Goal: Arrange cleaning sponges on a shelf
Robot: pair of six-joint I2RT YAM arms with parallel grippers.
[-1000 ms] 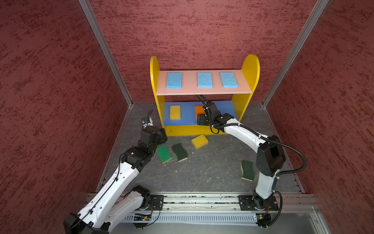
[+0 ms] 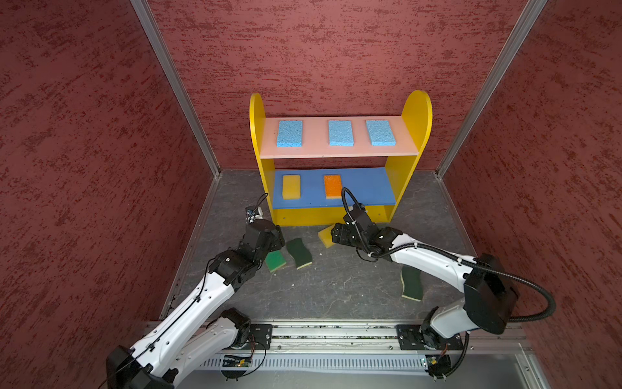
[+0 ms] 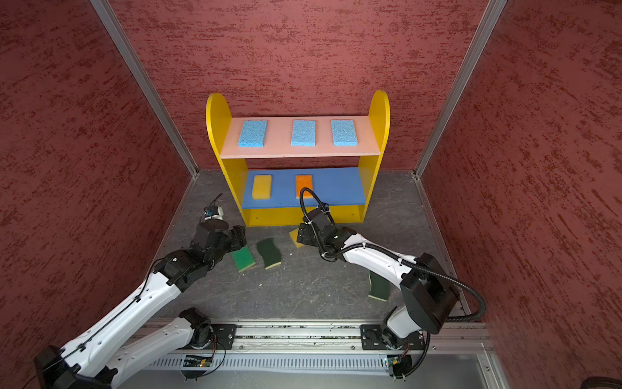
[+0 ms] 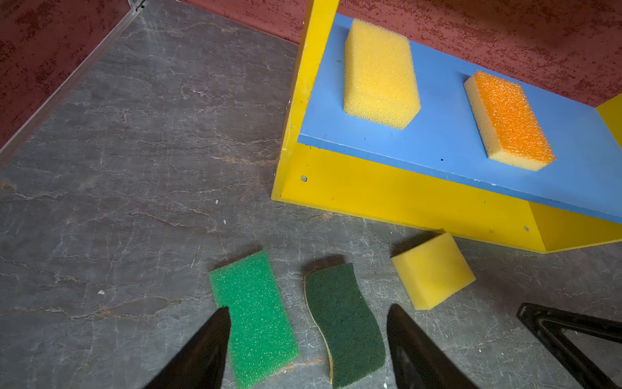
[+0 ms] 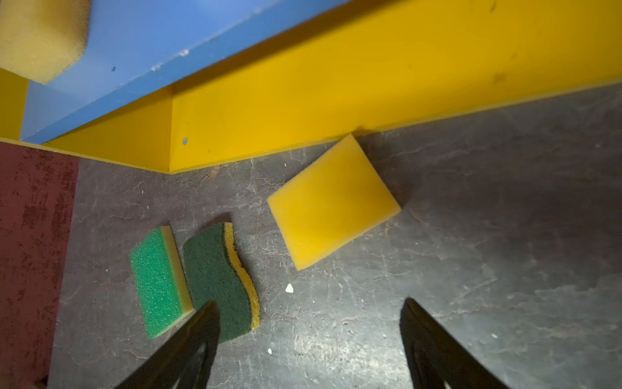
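A yellow shelf unit holds three blue sponges (image 2: 289,133) on its pink top board and, on the blue lower board (image 2: 366,184), a yellow sponge (image 4: 381,72) and an orange sponge (image 4: 507,116). On the floor lie a green sponge (image 4: 252,314), a dark green wavy sponge (image 4: 343,324) and a yellow sponge (image 5: 333,201). My left gripper hangs above the green sponges, open, with nothing between its fingers. My right gripper stands open above the floor in front of the shelf, near the yellow sponge, also empty.
Another dark green sponge (image 2: 411,282) lies at the front right, by the right arm. Red walls enclose the workspace on the sides and back. The floor left of the shelf (image 4: 162,116) is clear.
My right gripper has drawn back from the lower board, down and toward the front. My left gripper has moved slightly right and forward. The orange sponge stays on the lower board.
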